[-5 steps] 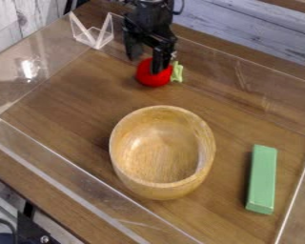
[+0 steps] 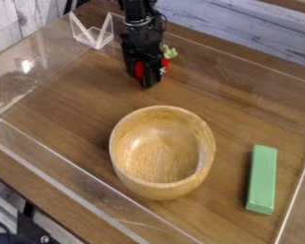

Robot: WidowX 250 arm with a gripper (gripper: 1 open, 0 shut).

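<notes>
My black gripper [image 2: 148, 71] is low over the back middle of the wooden table [image 2: 66, 105], shut on a red round object [image 2: 163, 65] that is mostly hidden behind its fingers. A small light-green item [image 2: 171, 52] shows just behind it. A large wooden bowl [image 2: 162, 152] stands in the front middle, and a green block [image 2: 261, 179] lies at the right.
A clear angular holder [image 2: 91, 30] stands at the back left. The table between gripper and bowl, and toward the right back, is clear. White walls border the back.
The gripper has come down and slightly forward over the red object, which is now largely covered by the fingers.
</notes>
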